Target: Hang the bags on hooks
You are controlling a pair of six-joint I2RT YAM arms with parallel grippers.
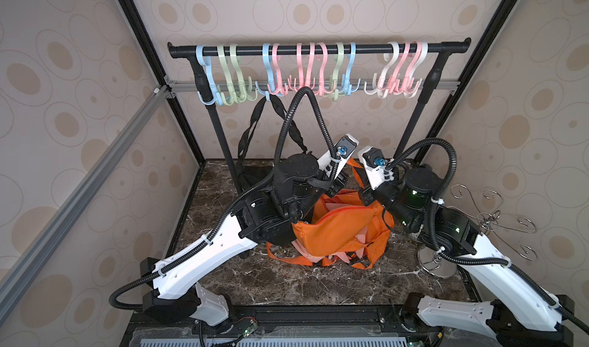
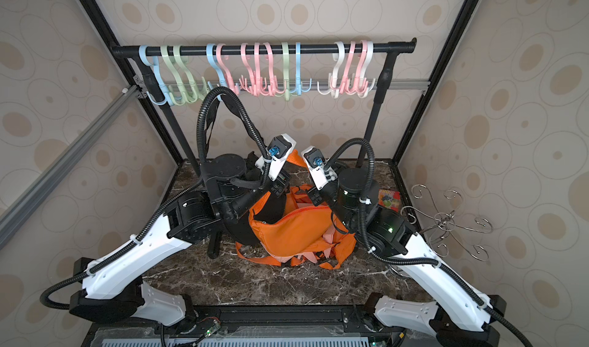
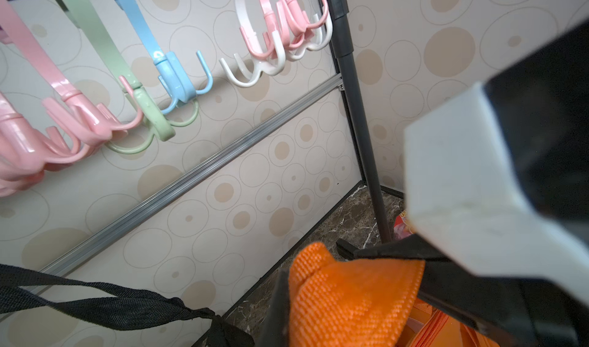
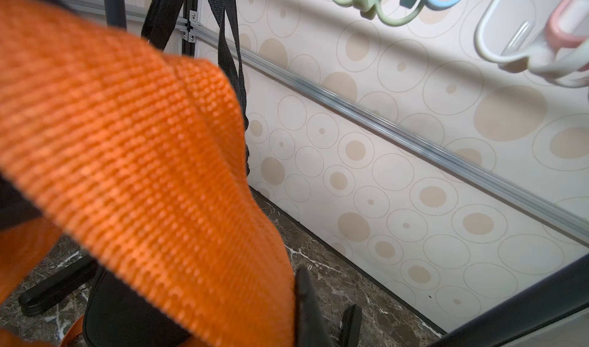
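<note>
An orange bag (image 1: 334, 227) rests on the marble floor below the rack, its orange strap (image 2: 295, 158) lifted between my two grippers. My left gripper (image 1: 336, 184) is shut on that strap, whose webbing (image 3: 349, 298) fills the lower middle of the left wrist view. My right gripper (image 1: 366, 193) is shut on the strap too; its webbing (image 4: 153, 181) covers much of the right wrist view, hiding most of the fingers. Colored plastic hooks (image 1: 309, 71) hang in groups from the black rail (image 1: 368, 48) above.
A black bag's straps (image 3: 110, 298) hang from a blue hook at the middle left. Rack posts (image 1: 417, 113) stand at both sides. A metal wire stand (image 2: 448, 221) is at the right. Patterned walls enclose the space; bare floor shows at the front.
</note>
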